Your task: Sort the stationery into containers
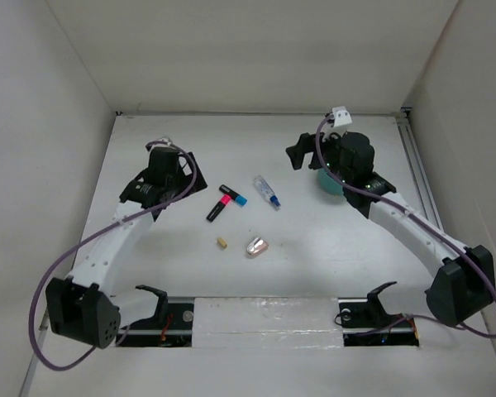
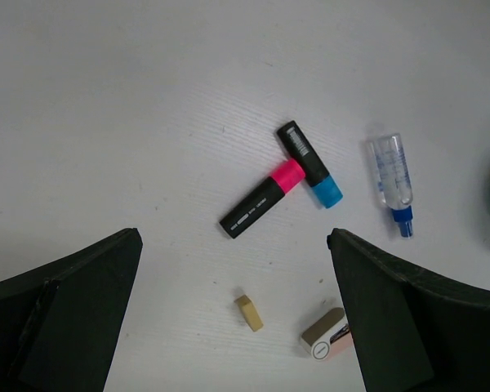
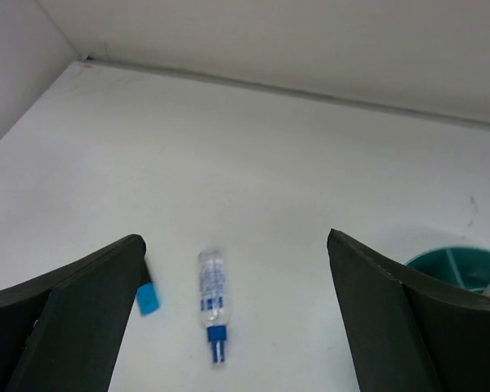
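Observation:
A black marker with a pink cap touches a black marker with a blue cap on the white table. To their right lies a clear bottle with a blue tip. A small tan block and a pink-and-grey item are nearer the front. My left gripper hangs open over the left side, nothing between its fingers. Open and empty, my right gripper is up beside the teal container, which the arm partly covers. Inside that divided container a pinkish thing shows.
Walls enclose the table at the back and both sides. The table is bare along its back, and free room also lies at the front right. A shiny clear sheet covers the front edge between the arm bases.

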